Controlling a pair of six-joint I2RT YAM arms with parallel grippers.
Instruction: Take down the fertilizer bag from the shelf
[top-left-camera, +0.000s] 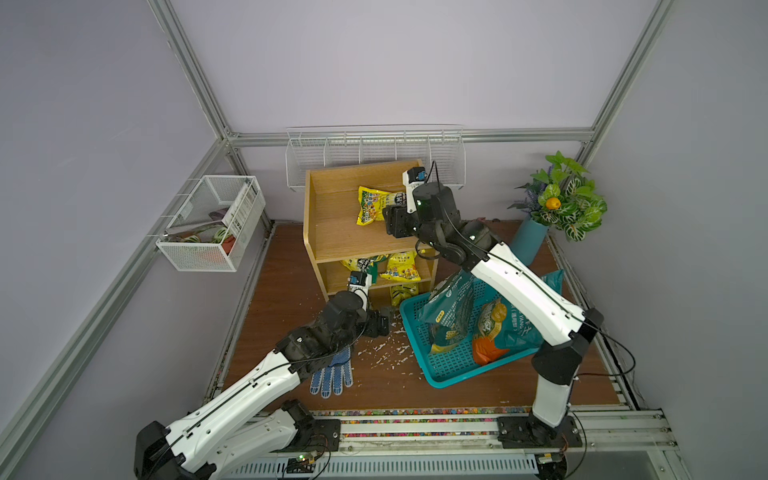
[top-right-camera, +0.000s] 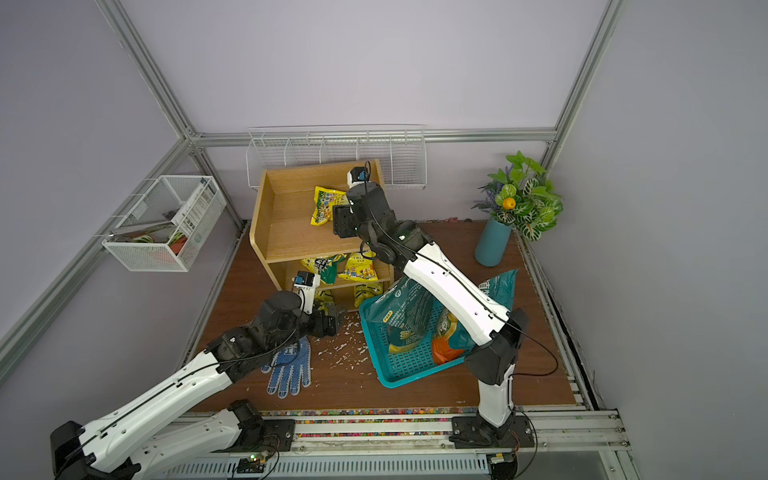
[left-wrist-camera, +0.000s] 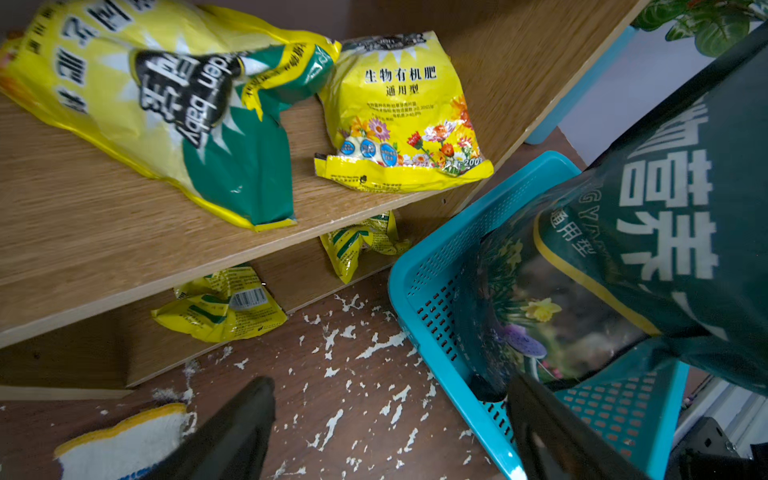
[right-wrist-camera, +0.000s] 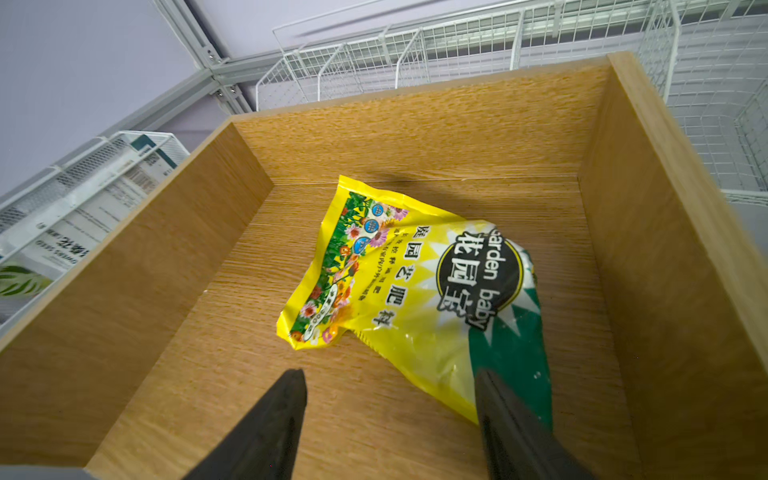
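Note:
On the top board of the wooden shelf (top-left-camera: 336, 232) lies a yellow and green fertilizer bag (right-wrist-camera: 432, 296), flat, its printed face up. My right gripper is open at the shelf's front, its fingers (right-wrist-camera: 272, 428) short of the bag and nothing between them. In the top left view the right arm hides the bag's right end. My left gripper is open and empty, low in front of the shelf. Two more yellow bags lie on the middle board, one pale with green (left-wrist-camera: 184, 96), the other with flowers (left-wrist-camera: 408, 112).
A turquoise basket (top-left-camera: 436, 380) with dark green bags (top-left-camera: 449, 312) stands right of the shelf, under the right arm. Raised side walls (right-wrist-camera: 672, 224) bound the top board. A blue glove (top-left-camera: 332, 376) lies near the left arm. A plant vase (top-right-camera: 491, 242) stands back right.

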